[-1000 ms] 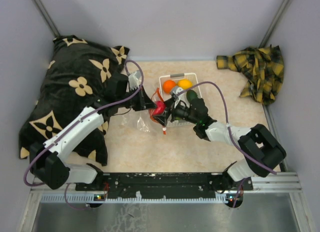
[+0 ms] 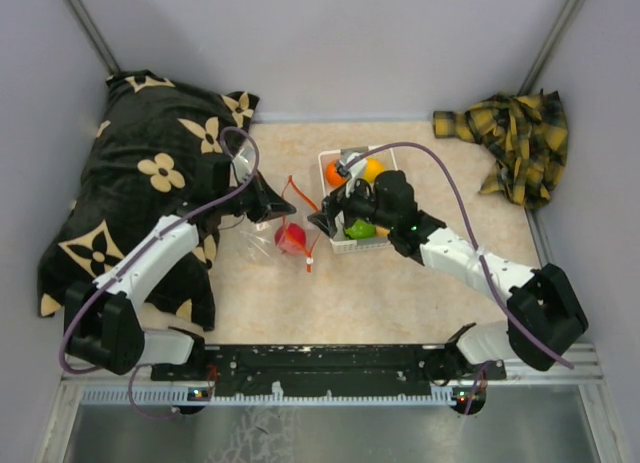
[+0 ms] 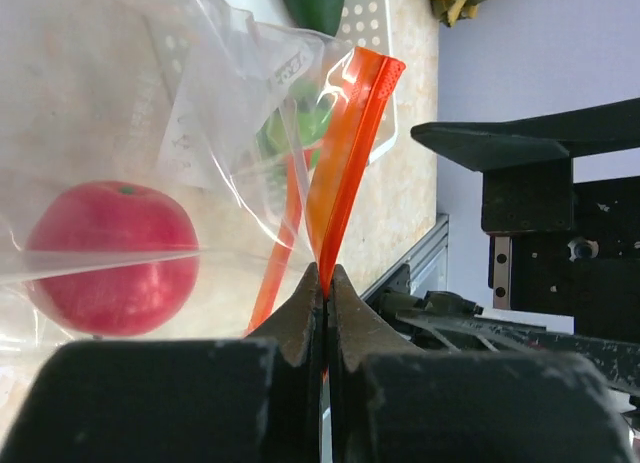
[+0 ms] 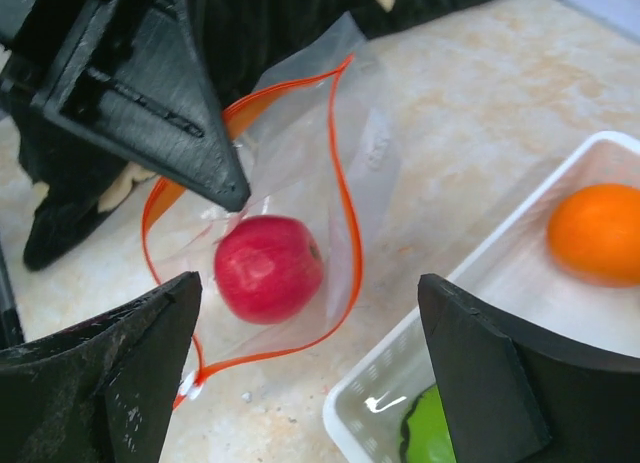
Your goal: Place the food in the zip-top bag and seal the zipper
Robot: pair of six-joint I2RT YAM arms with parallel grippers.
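A red apple lies inside the clear zip top bag with orange zipper, as the left wrist view and the top view show. My left gripper is shut on the bag's rim at the zipper. My right gripper stands part open beside the bag's mouth, its fingers empty in the right wrist view.
A white basket to the right holds an orange, a yellow fruit and green items. A patterned dark blanket lies left; a plaid cloth lies at the back right. The front table is clear.
The red apple has gone from between the grippers down into the bag. My right gripper has drawn away rightward, and my left has moved left with the bag's rim.
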